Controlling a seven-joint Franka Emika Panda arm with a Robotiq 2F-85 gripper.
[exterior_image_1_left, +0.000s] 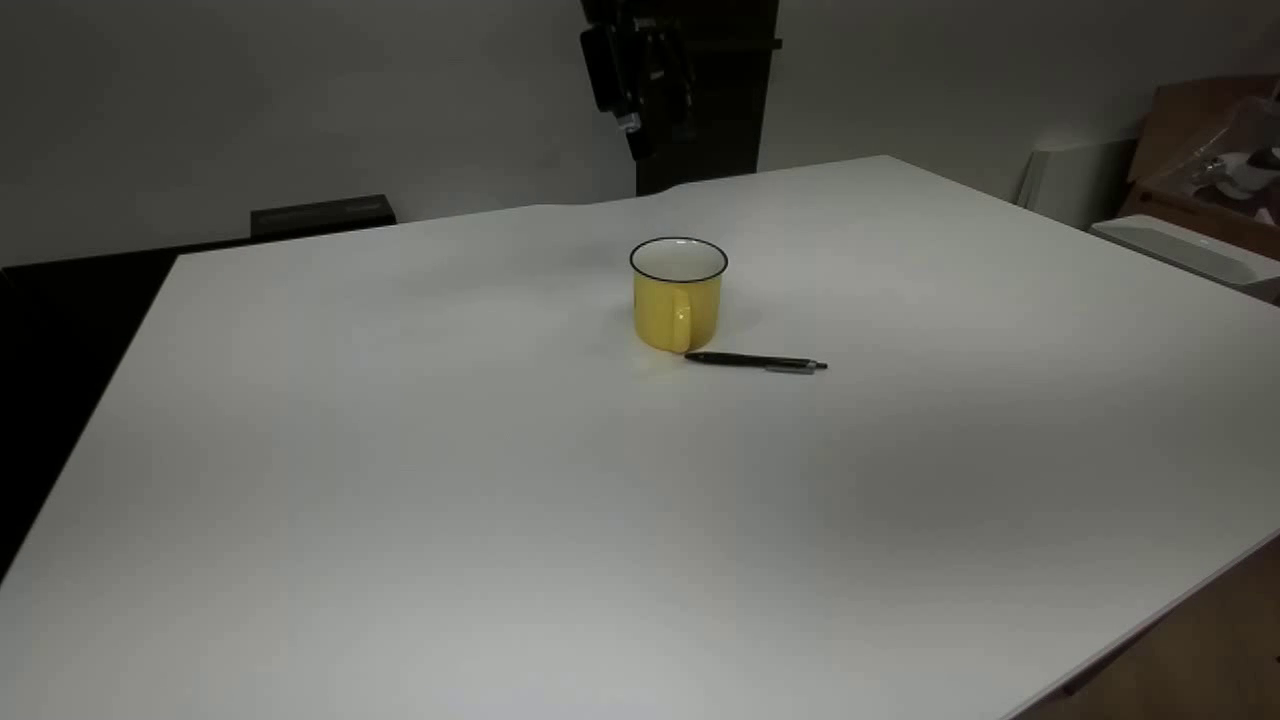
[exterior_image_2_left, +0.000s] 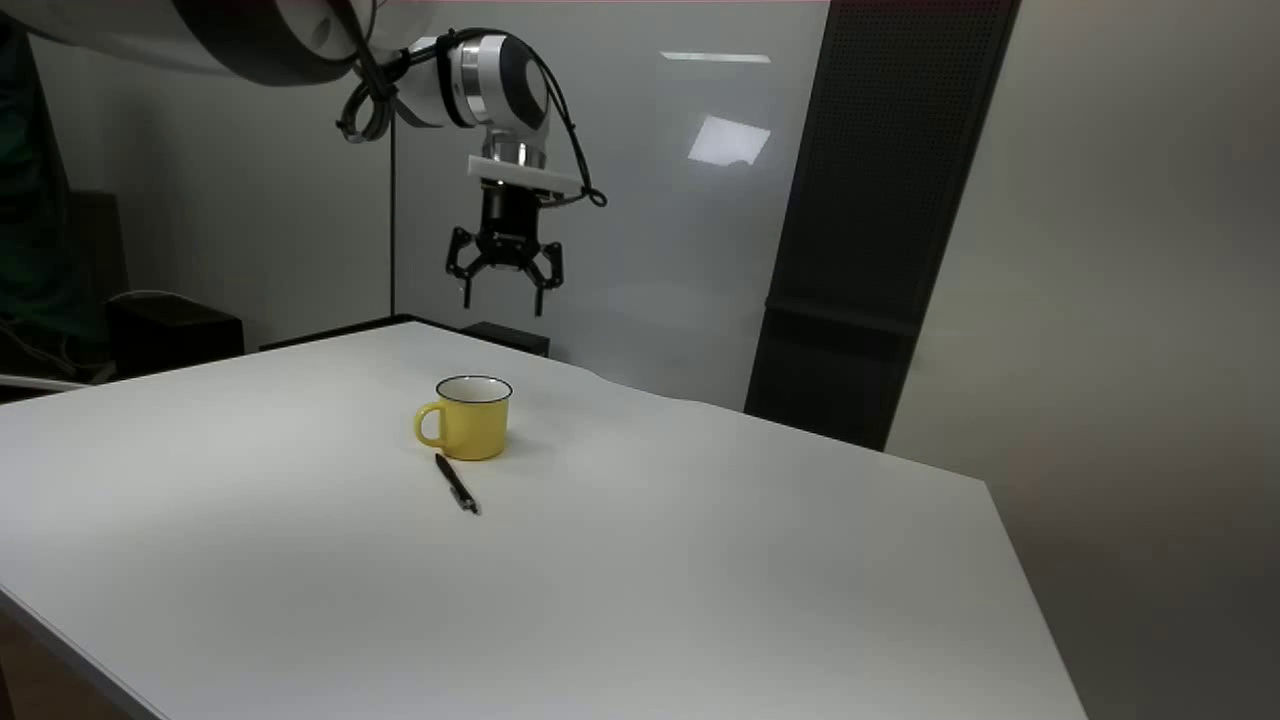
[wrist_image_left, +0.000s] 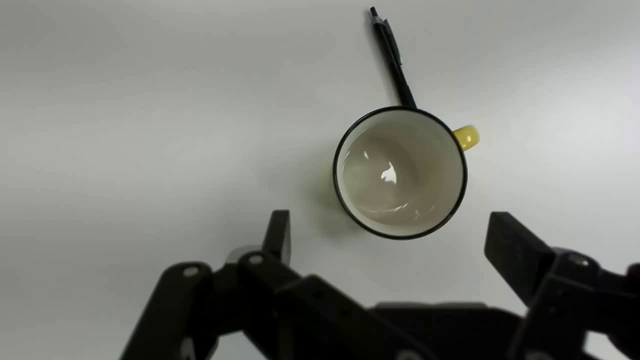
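Note:
A yellow mug (exterior_image_1_left: 660, 306) with a white inside and a dark rim stands upright on the white table. From above, in the wrist view, the mug (wrist_image_left: 399, 174) looks empty, and its handle (wrist_image_left: 466, 137) points up and to the right. A dark pen (wrist_image_left: 391, 57) lies flat on the table outside the mug, one end close against its base; I cannot tell if they touch. In exterior view 2 the pen (exterior_image_2_left: 456, 485) is in front of the mug. My gripper (exterior_image_2_left: 504, 302) hangs well above the mug, fingers spread wide and nothing between them.
The white table (exterior_image_1_left: 480, 540) is bare apart from the mug and pen, with wide free room all round. Beyond its far edge a black box (exterior_image_1_left: 321, 216) shows at the left, and a white tray (exterior_image_1_left: 1188, 252) stands past the right edge.

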